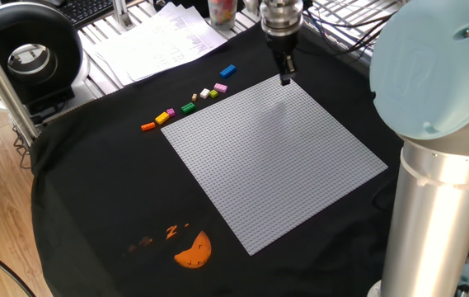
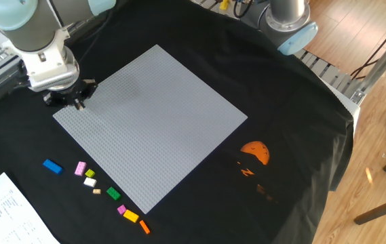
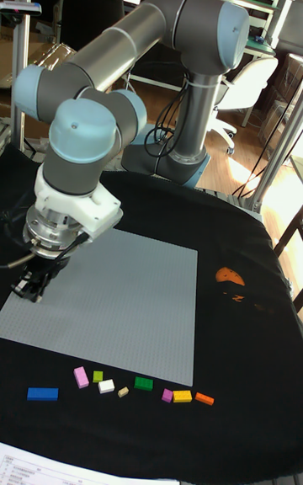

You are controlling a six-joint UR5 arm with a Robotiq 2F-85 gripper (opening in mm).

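Note:
A grey studded baseplate [image 1: 271, 161] lies bare on the black cloth. Beyond one of its edges, loose bricks are strewn in a row: blue [image 2: 53, 166], pink [image 2: 80, 168], lime [image 2: 90, 173], white [image 2: 90, 182], tan [image 2: 96, 191], green [image 2: 113, 193], small magenta [image 2: 121, 210], yellow [image 2: 131, 215] and orange [image 2: 144, 226]. My gripper [image 1: 285, 80] points down over the plate's far corner in exterior view 1, near the blue-brick end of the row. Its dark fingers are close together.
Printed papers [image 1: 156, 41] lie behind the bricks. An orange printed mark [image 1: 193, 250] shows on the cloth. A clear cup [image 1: 222, 12] and a black ring-shaped object [image 1: 28, 58] stand beyond the cloth. Most of the plate and the cloth beside it are clear.

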